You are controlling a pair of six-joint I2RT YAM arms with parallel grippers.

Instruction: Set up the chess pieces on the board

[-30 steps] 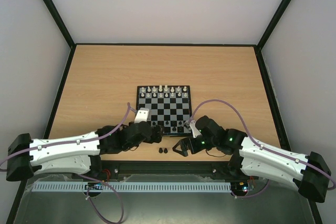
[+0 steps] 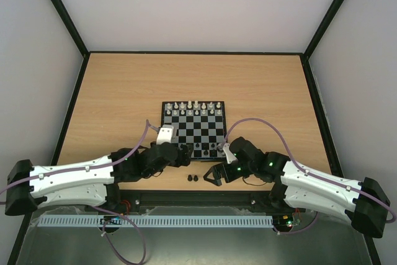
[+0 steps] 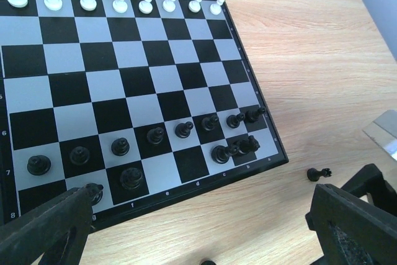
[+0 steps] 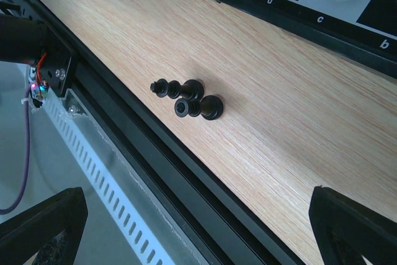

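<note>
The chessboard (image 2: 197, 131) carries white pieces (image 2: 193, 108) in two rows along its far side. On the near side stand black pieces in a pawn row, with several black back pieces (image 3: 131, 179) behind it. One of these, a black piece (image 3: 94, 193), is partly hidden by a left finger (image 3: 59, 228). Two loose black pieces, one (image 4: 180, 89) beside the other (image 4: 203, 108), appear upright on the table in front of the board. My left gripper (image 2: 188, 153) hangs open over the board's near left part, empty. Near the loose pieces my right gripper (image 2: 214, 176) is open and empty.
The board's middle rows are clear. Beyond the board the wooden table (image 2: 124, 79) is bare. A dark rail (image 2: 192, 198) runs along the table's near edge, close to the loose pieces. Both grippers stand close to each other.
The left arm has shifted slightly to the left over the board. The right arm and the visible pieces look unmoved.
</note>
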